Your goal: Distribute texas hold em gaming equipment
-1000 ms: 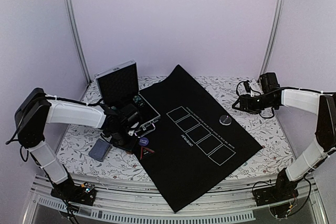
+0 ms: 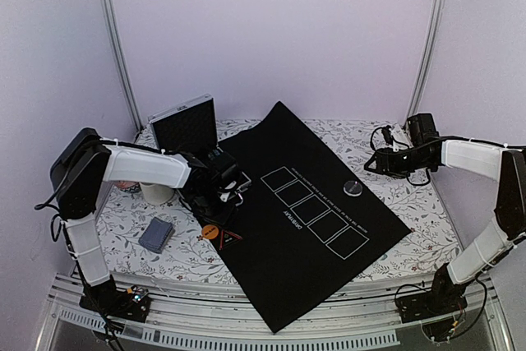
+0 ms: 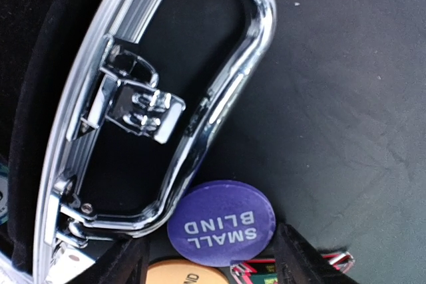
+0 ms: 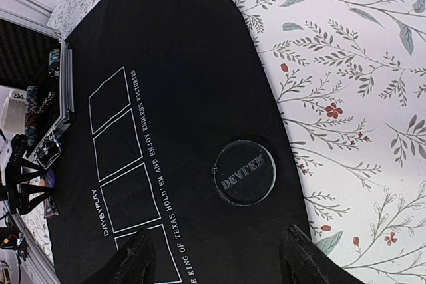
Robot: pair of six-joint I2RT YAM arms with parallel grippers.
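My left gripper is part open around the purple SMALL BLIND disc (image 3: 219, 212), which lies by the chrome handle (image 3: 225, 114) of the open case (image 2: 182, 129); a firm hold does not show. An orange disc (image 2: 209, 231) and red-edged item (image 2: 230, 237) lie beside it. A clear DEVTEK disc (image 4: 243, 172) rests on the black mat (image 2: 304, 285). My right gripper hangs open above the mat's right side, empty.
A blue-grey stack (image 2: 156, 234) lies on the patterned table at the left, with a white container (image 2: 156, 193) behind it. The mat's middle, with printed card boxes, is clear.
My left arm has moved right from over the orange disc to over the purple disc by the case handle. The right arm has not visibly moved.
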